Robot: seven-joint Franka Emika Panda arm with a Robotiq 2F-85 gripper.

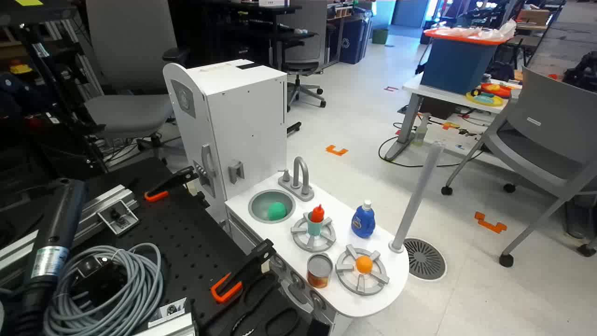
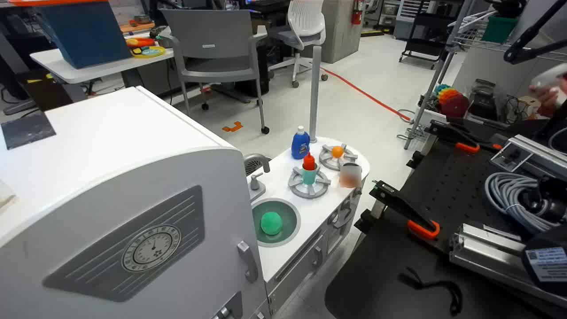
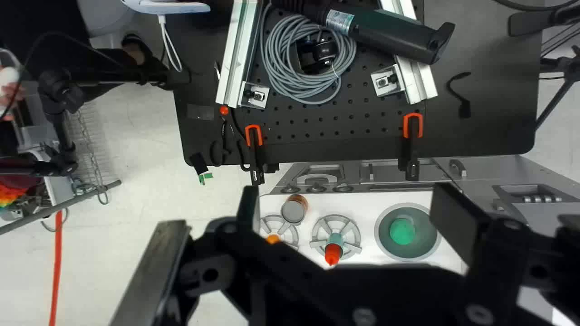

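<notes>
High over the toy kitchen, my gripper is open, its two fingers wide apart and nothing between them. Neither exterior view includes it. A green ball [image 2: 271,223] lies in the round grey sink [image 1: 258,213]. On the nearer burner to the sink stands a teal cup [image 1: 314,227] with a red bottle [image 1: 317,213] in it. An orange ball [image 1: 364,264] rests on the other burner. Beside the burners are a can [image 1: 319,271] and a blue detergent bottle [image 1: 364,220]. That blue bottle is hidden in the wrist view.
A tall white toy fridge [image 1: 249,117] rises at the sink end, and a grey post [image 1: 417,196] at the other. The faucet [image 1: 302,176] stands behind the sink. Along the front runs a black table [image 3: 326,138] with orange-handled clamps and coiled cable [image 3: 277,59].
</notes>
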